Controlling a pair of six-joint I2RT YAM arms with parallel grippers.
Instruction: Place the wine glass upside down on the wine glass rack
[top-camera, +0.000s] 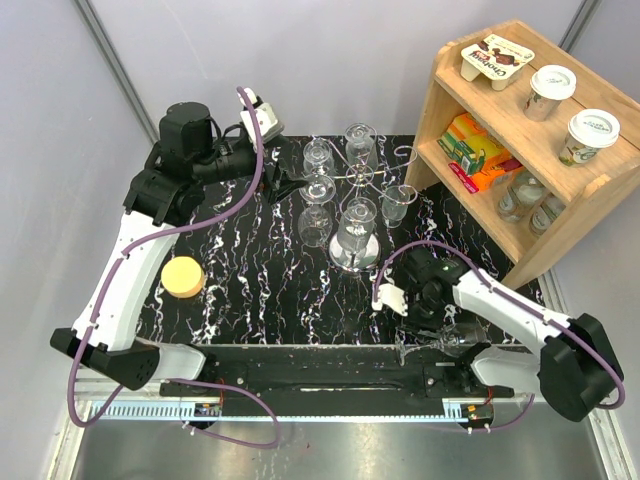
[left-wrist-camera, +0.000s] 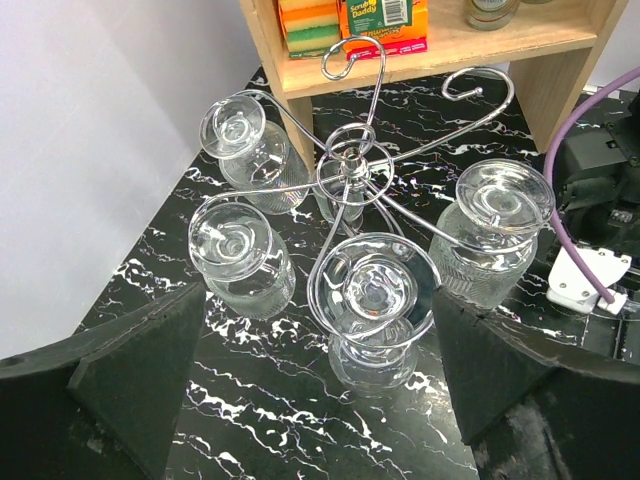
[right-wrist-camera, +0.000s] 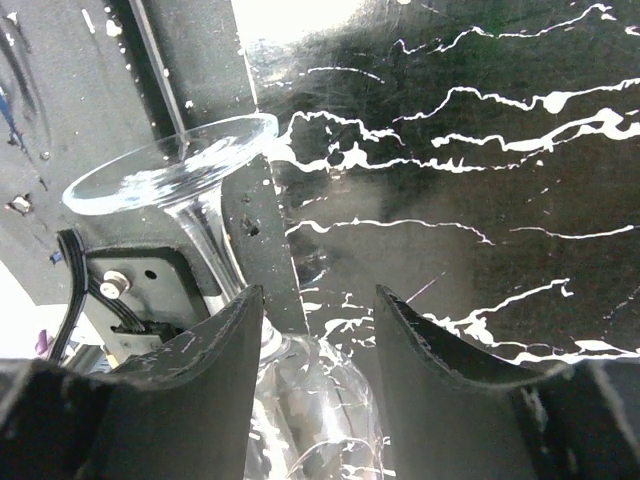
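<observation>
The wire glass rack (left-wrist-camera: 355, 170) carries several upturned glasses (top-camera: 355, 230). A wine glass (right-wrist-camera: 310, 410) lies on its side at the counter's front edge, low right in the top view. My right gripper is over its stem, fingers part open, the stem by the left finger. My left gripper stands open at the upper left of the rack, above a glass (left-wrist-camera: 370, 290), nothing visibly held.
A wooden shelf (top-camera: 540, 160) with food and jars stands at the back right. A yellow round pad (top-camera: 183, 277) lies on the left of the black counter (top-camera: 250, 310).
</observation>
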